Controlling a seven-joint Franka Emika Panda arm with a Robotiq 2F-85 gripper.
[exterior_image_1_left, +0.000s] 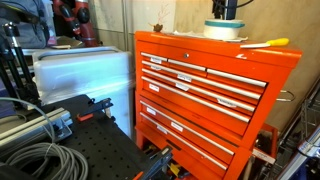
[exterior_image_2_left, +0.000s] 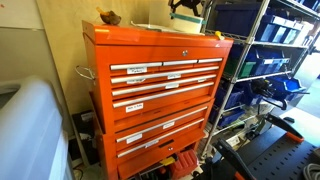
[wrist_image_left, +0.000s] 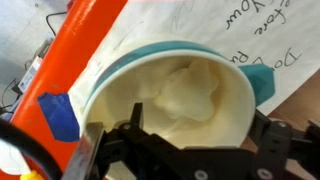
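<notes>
A white round container (exterior_image_1_left: 222, 33) with a teal rim sits on top of the red tool chest (exterior_image_1_left: 200, 85). The wrist view looks down into this container (wrist_image_left: 145, 95), where a pale, blurred shape (wrist_image_left: 188, 92) shows inside. My gripper is open over the near side of it, its dark fingers apart at the lower edge of the view. From outside, the gripper (exterior_image_1_left: 228, 13) is just above the container at the top of the frame. Whether the fingers touch the rim cannot be told.
Handwritten paper (wrist_image_left: 240, 25) lies under the container. A yellow-handled item (exterior_image_1_left: 265, 43) is at the chest top's right, and a brown object (exterior_image_2_left: 109, 17) is near its other end. Shelves with blue bins (exterior_image_2_left: 236, 22) stand beside the chest.
</notes>
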